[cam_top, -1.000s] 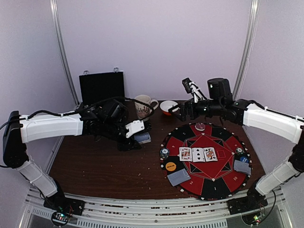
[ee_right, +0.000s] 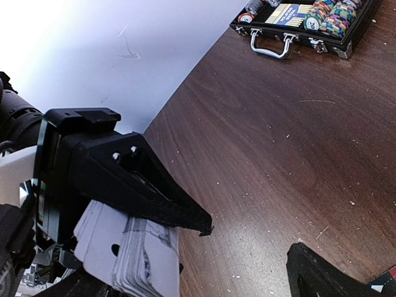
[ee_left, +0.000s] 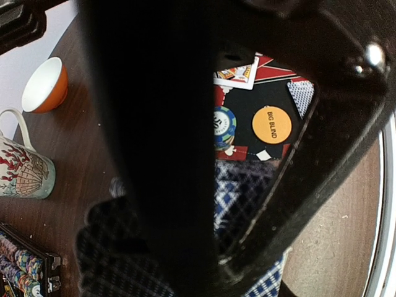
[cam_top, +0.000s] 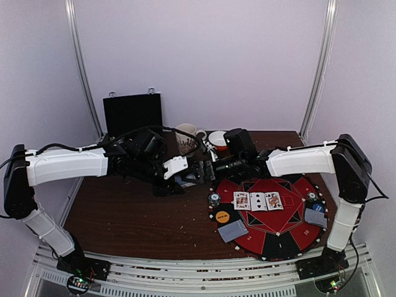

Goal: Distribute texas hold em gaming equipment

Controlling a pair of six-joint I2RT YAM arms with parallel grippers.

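Note:
A deck of cards (ee_right: pixel 148 257) with pale edges stands in my left gripper (cam_top: pixel 184 175), which is shut on it left of the mat. In the left wrist view the blue patterned backs of these cards (ee_left: pixel 266 279) show at the bottom, partly hidden by dark gripper parts. From the right, my right gripper (cam_top: pixel 207 171) has come close up to the deck. One of its dark fingers (ee_right: pixel 315 275) shows at the bottom of the right wrist view, apart from the deck, so it stands open; its other finger is hard to make out.
On the round red-and-black mat (cam_top: pixel 272 242) lie three face-up cards (cam_top: pixel 258 201), face-down cards (cam_top: pixel 232 231), a blue-backed pair (cam_top: pixel 315 217), chips (cam_top: pixel 215 198) and a BIG BLIND disc (ee_left: pixel 271 124). Behind stand a mug (cam_top: pixel 185 137), an orange bowl (ee_left: pixel 46 86) and a chip case (ee_right: pixel 309 21).
My right gripper has come leftward and down from above the mat's back edge to the deck. The left arm looks still, and things on the mat have not moved.

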